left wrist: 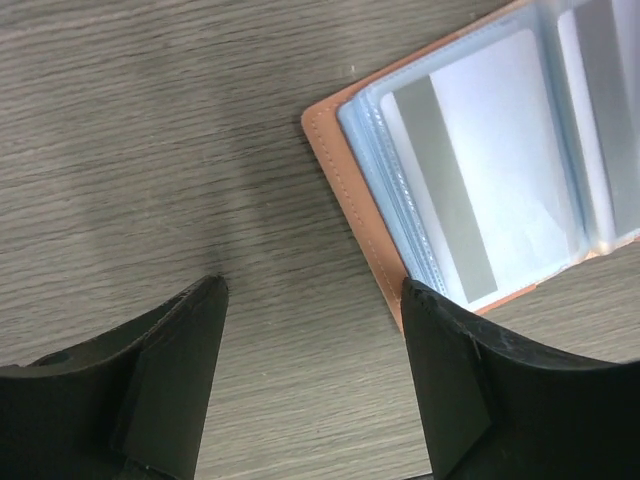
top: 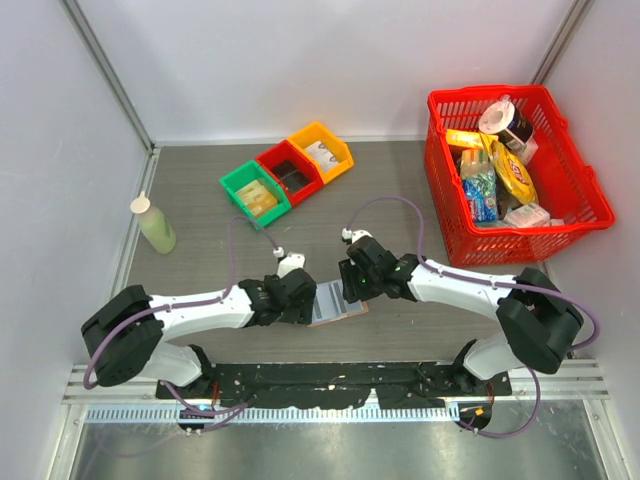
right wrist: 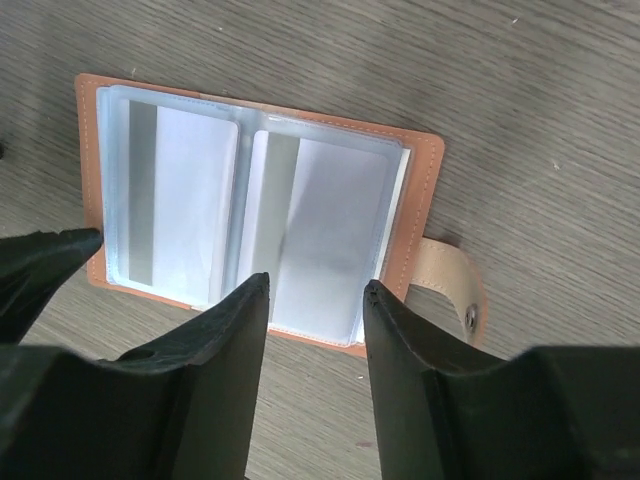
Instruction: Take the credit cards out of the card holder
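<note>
The card holder (top: pixel 333 301) lies open on the table, tan leather with clear sleeves of white cards (right wrist: pixel 330 240), a snap strap (right wrist: pixel 450 280) on one side. My left gripper is over the bare table just beside the holder's end, open, its right finger at the leather edge. My right gripper hangs open over the holder's sleeve on the strap side, nothing seen between its fingers. In the top view both wrists partly cover the holder.
A red basket of packaged goods (top: pixel 460 240) stands at the back right. Green, red and yellow bins (top: pixel 245 173) sit at the back, a bottle (top: pixel 155 225) at the left. The table around the holder is clear.
</note>
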